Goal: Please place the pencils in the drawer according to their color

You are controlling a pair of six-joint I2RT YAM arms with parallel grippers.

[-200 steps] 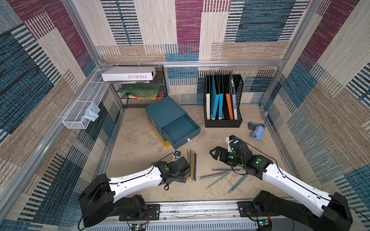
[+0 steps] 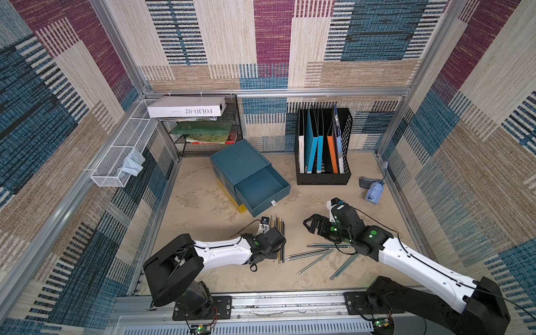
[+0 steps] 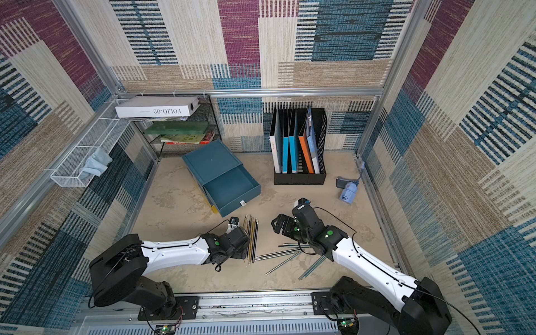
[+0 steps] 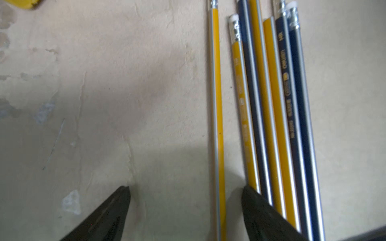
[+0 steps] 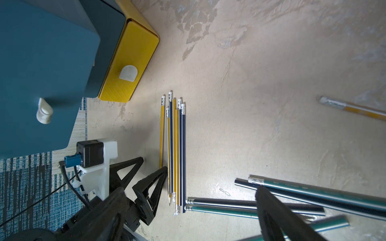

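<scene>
My left gripper is open, low over the table, its fingers either side of a lone yellow pencil (image 4: 218,112). Just right of it lies a tight row of yellow pencils (image 4: 277,100) and dark blue pencils (image 4: 305,132). My right gripper (image 2: 316,224) hangs open above the table, right of that row. Below it lie several teal and dark pencils (image 5: 305,188). The blue drawer (image 2: 262,189) stands pulled out and empty, above a yellow drawer (image 5: 126,48) behind the pencils.
A black file holder (image 2: 322,177) with folders stands at the back right. A small blue object (image 2: 373,192) lies by the right wall. A wire shelf (image 2: 201,145) stands at the back left. The table's left part is clear.
My left arm has moved down, right and toward the back, to the lone pencil beside the row. The right arm and the drawers show no clear change.
</scene>
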